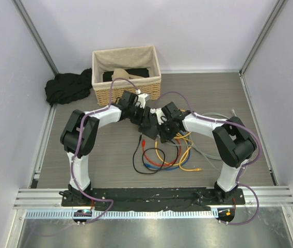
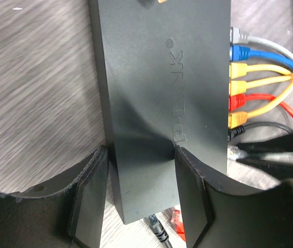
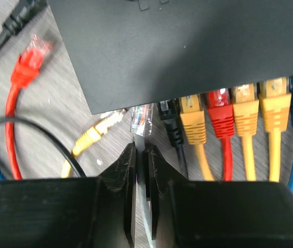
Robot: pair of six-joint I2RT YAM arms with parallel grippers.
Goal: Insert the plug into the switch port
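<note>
My left gripper is shut on the dark switch [image 2: 162,77], holding it by one end in the left wrist view. A row of coloured plugs sits along the switch's port side. My right gripper is shut on a light grey cable, whose clear plug [image 3: 142,120] is up against the switch [image 3: 182,41] beside the black plug [image 3: 172,124], at the end of that row. Whether it sits inside a port is hidden under the switch's edge.
Loose cables lie around, including a red plug [image 3: 25,70] and a yellow plug [image 3: 92,135]. A basket [image 1: 126,90] and a black cloth [image 1: 67,88] are at the back.
</note>
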